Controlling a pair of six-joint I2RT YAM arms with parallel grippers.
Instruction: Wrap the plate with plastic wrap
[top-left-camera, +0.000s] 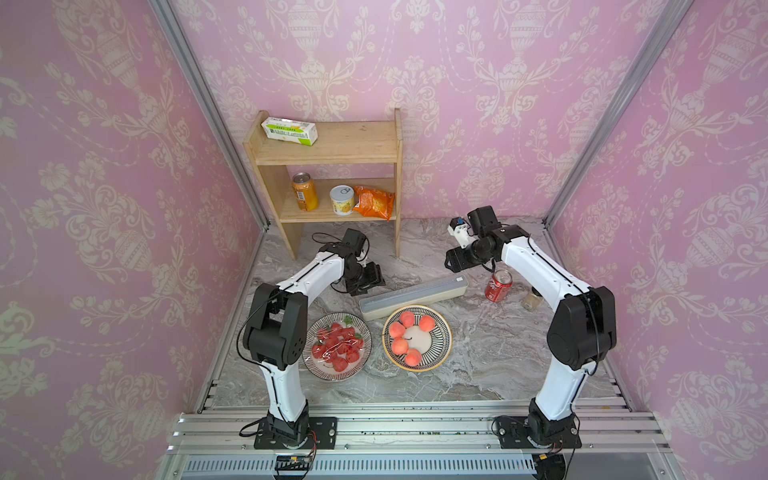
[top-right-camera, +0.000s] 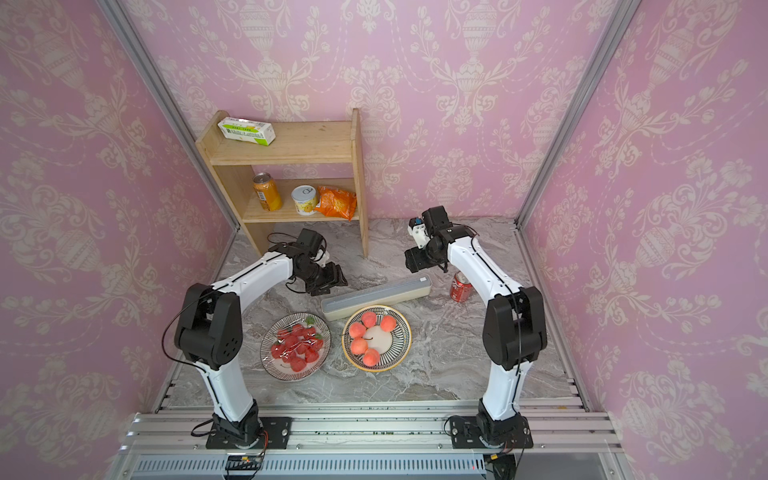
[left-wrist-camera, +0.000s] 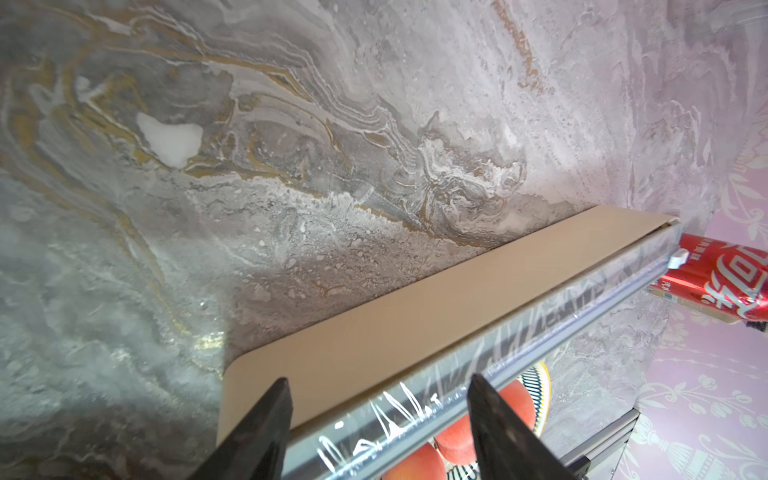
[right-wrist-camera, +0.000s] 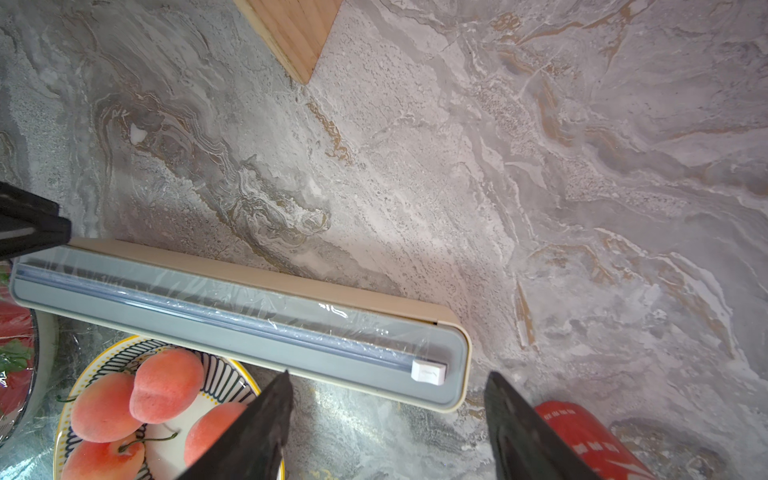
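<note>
The long wrap dispenser (top-left-camera: 412, 297) lies slantwise across the table, clear film stretched along its top and a white slider (right-wrist-camera: 429, 372) at its right end. Just in front of it is a yellow-rimmed plate (top-left-camera: 438, 356) of peaches, with no film visible over them. Left of that, a striped plate (top-left-camera: 313, 369) of red fruit shows glossy film over it. My left gripper is at the dispenser's left end, fingers apart, holding nothing. Behind the dispenser's right end my right gripper hovers, also open and empty.
A red cola can (top-left-camera: 497, 286) and a small jar (top-left-camera: 531, 300) stand on the right, close under the right arm. The wooden shelf (top-left-camera: 336, 132) occupies the back left. Table at the front right is clear.
</note>
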